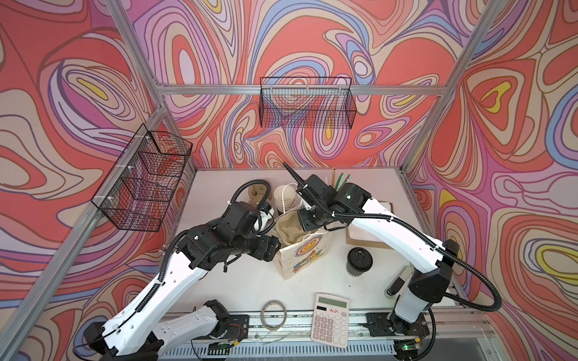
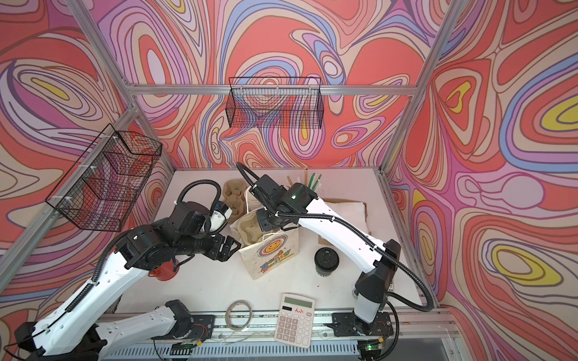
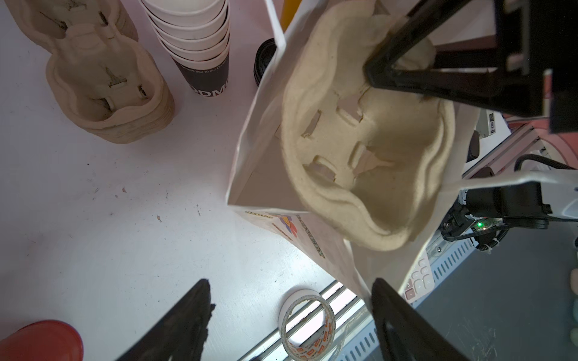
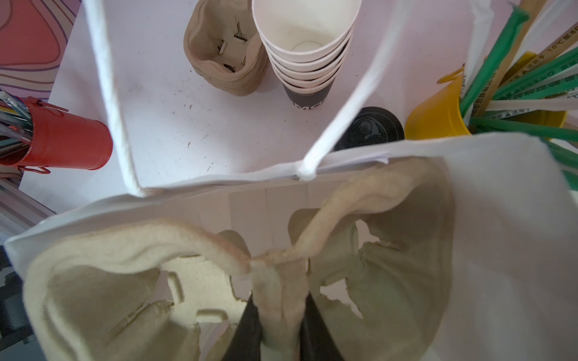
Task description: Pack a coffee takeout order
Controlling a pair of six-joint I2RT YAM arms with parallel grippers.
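A white paper paper bag (image 1: 304, 255) with a smiley print stands mid-table, its mouth open. Inside the bag mouth is a tan pulp cup carrier (image 3: 373, 138), tilted in the left wrist view. My right gripper is shut on the carrier's middle bridge, within the bag's opening. The left gripper is apart from the carrier, at the bag's left side, its fingers spread. One bag edge reaches its right-hand finger (image 3: 388, 313); whether they touch, I cannot tell. A black lidded cup (image 1: 359, 261) stands right of the bag.
Stacked paper cups (image 4: 307, 36) and spare carriers (image 4: 225, 51) stand behind the bag, near a yellow straw bucket (image 4: 439, 111). A red bucket (image 2: 163, 272) is at left; tape (image 1: 273, 315) and a calculator (image 1: 330, 320) lie at the front. Bare table shows front left.
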